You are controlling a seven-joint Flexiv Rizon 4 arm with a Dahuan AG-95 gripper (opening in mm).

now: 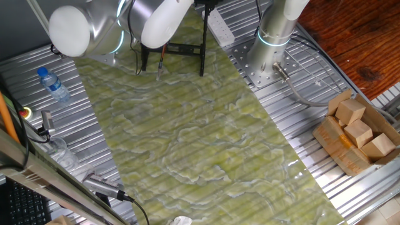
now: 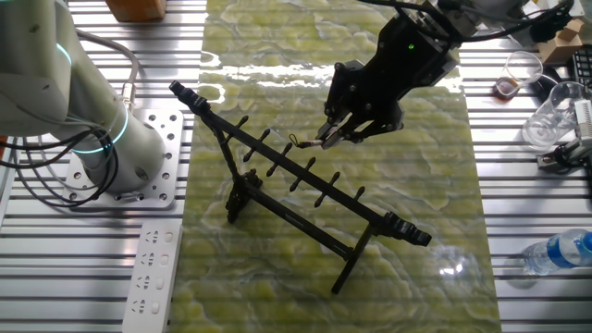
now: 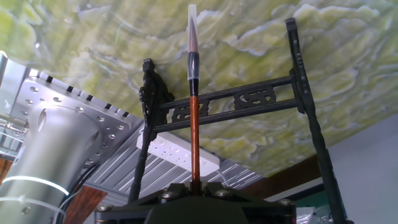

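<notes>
A writing brush (image 3: 194, 118) with a reddish-brown handle and a pale tip is held by its handle in my gripper, which is shut on it. In the wrist view the brush stretches away from the fingers, passing in front of the black brush rack (image 3: 252, 112). Exterior view 2 puts my gripper (image 2: 331, 134) close above the rack's pegged top bar (image 2: 305, 173), with a small dark hanging loop (image 2: 294, 140) poking out by the fingertips. Exterior view 1 shows the brush (image 1: 161, 62) below the arm, beside the rack (image 1: 203, 53); the gripper is hidden there.
A green marbled mat (image 1: 200, 144) lies mostly clear. My arm's base (image 2: 129, 157) and a white power strip (image 2: 153, 277) stand near the rack. A water bottle (image 1: 54, 85) and a cardboard box (image 1: 340, 147) of wooden blocks sit off the mat.
</notes>
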